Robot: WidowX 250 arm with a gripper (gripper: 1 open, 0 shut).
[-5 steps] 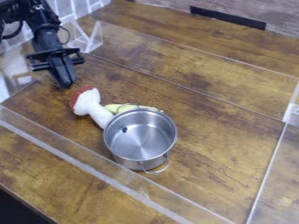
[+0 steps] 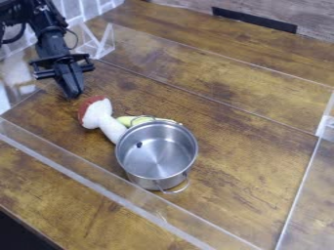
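Note:
My black gripper [image 2: 76,83] is at the upper left of the camera view, low over the wooden table, shut, with nothing visible between its fingers. To its lower right lies a white mushroom-like object [image 2: 104,121] with a red-edged top. A pale green-yellow item [image 2: 135,120] lies behind a steel pot [image 2: 156,154], which stands right of the white object and partly hides the green one.
Bare wooden table [image 2: 235,83] fills the back and right. Clear plastic edges [image 2: 306,186] run along the right side and across the lower left. A dark area lies beyond the table's back right.

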